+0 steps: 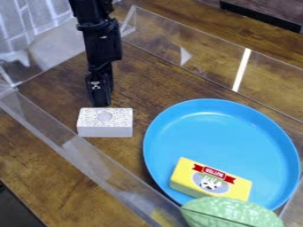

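Note:
My black gripper [101, 93] hangs low over the wooden surface at the upper left, just behind a white speckled block [105, 129]; whether its fingers are open or shut is too dark and small to tell. A blue plate [217, 142] fills the right side, with a yellow box [210, 179] bearing a red label lying on its front part.
A pale green object [231, 214] sits at the bottom right, overlapping the plate's front edge. Clear, low walls [34, 120] surround the area. Bare wood [160, 84] lies between the gripper and the plate's back.

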